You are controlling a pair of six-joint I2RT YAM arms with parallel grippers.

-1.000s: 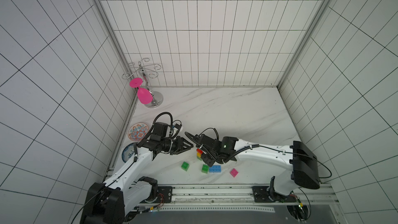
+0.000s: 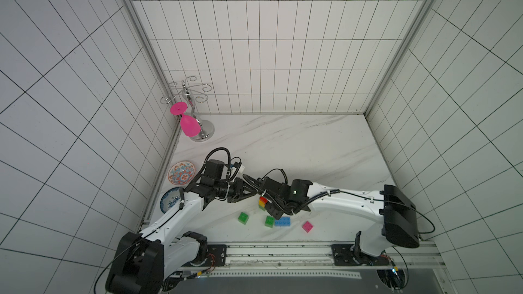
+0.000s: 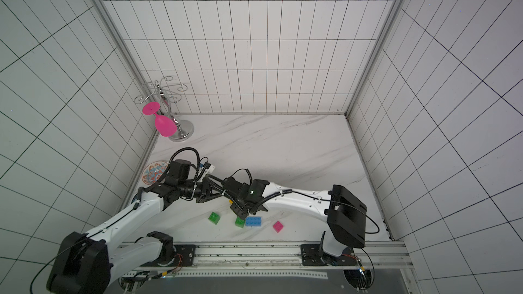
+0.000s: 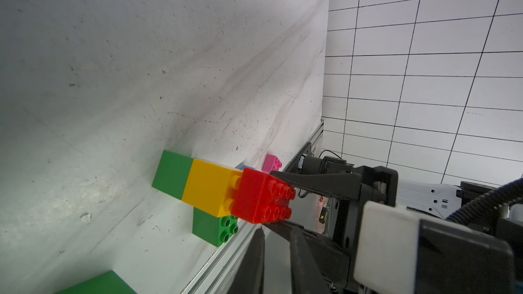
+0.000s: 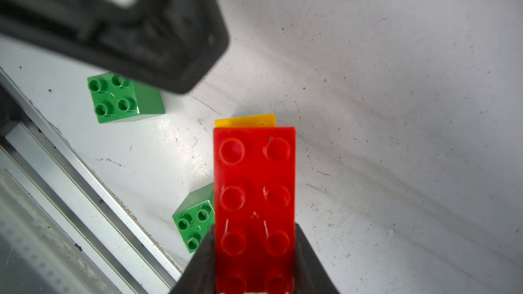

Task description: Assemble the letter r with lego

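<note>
A stack stands near the front middle: green base brick, yellow brick, with a red eight-stud brick held just above it. My right gripper is shut on the red brick at the stack's top, seen closely in both wrist views. My left gripper is part open just left of the stack, with nothing visible in it; its fingertips are not clear in its wrist view. Loose green bricks, a blue brick and a pink brick lie along the front.
Two patterned plates lie by the left wall. A chrome stand with a pink goblet is at the back left. The back middle and right of the table are clear. The metal rail runs along the front edge.
My left arm has shifted slightly to the right toward the stack. The right arm and the bricks show no visible movement.
</note>
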